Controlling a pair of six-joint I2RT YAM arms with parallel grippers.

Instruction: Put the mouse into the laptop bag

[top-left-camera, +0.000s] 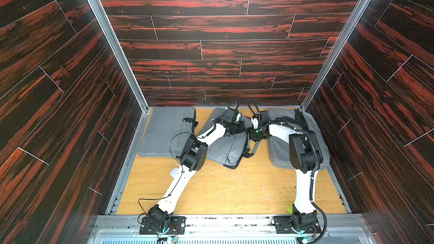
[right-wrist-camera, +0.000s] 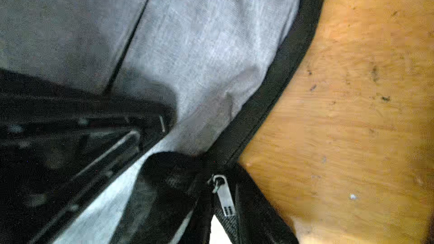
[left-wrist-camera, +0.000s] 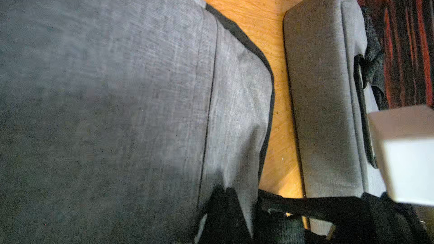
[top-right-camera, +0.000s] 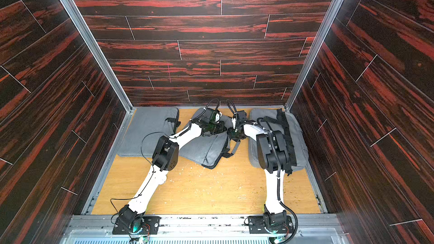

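Note:
A grey laptop bag [top-left-camera: 224, 148] with a black zip edge lies at the back middle of the table. My left gripper is over its right side, shut, with nothing showing between its fingers. Close beside it, at the bag's zip edge, is my right gripper. Its fingers stand apart around a silver zip pull [right-wrist-camera: 225, 197]; I cannot see them pressing on it. Beside the left forearm, the white mouse [top-left-camera: 174, 172] rests on the table, partly covered by the arm.
One grey bag [top-left-camera: 165, 131] lies at the back left and another [top-left-camera: 280, 149] at the back right. A dark strap [top-left-camera: 255, 147] trails off the middle bag. The front middle of the wooden table [top-left-camera: 239, 189] is clear. The two grippers are very close together.

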